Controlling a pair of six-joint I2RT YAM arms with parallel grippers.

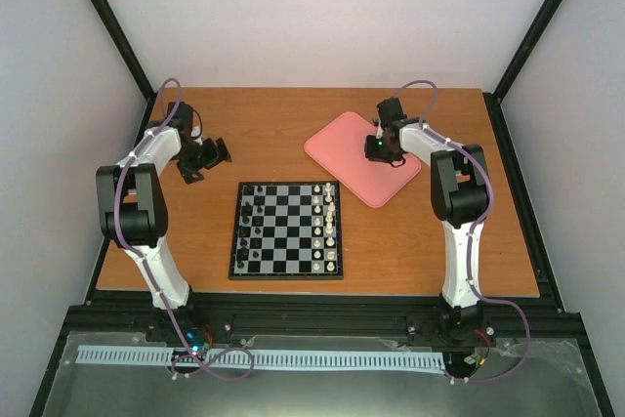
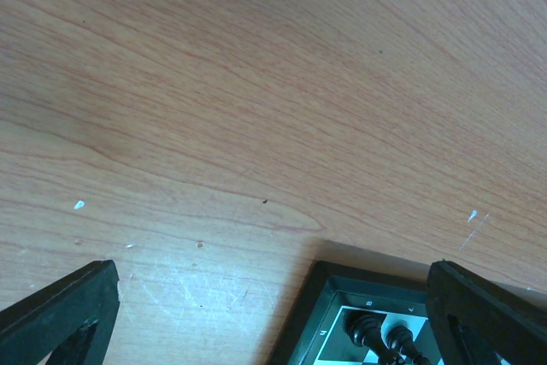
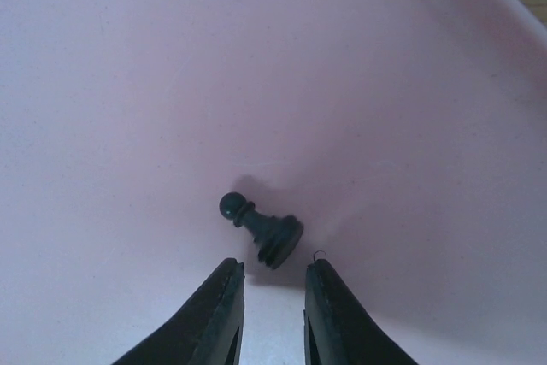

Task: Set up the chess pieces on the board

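A lone black pawn lies on its side on the pink tray. Just short of it in the right wrist view, my right gripper is part open, its fingertips a small gap apart with nothing between them. The chessboard lies on the table, with black pieces along its left side and white pieces along its right. Off the board's upper left, my left gripper stands wide open and empty; a board corner with dark pieces shows by its right finger.
The tray's raised edge crosses the upper right of the right wrist view. Bare wooden table stretches between the left arm and the tray. A gap of clear table separates board and right arm.
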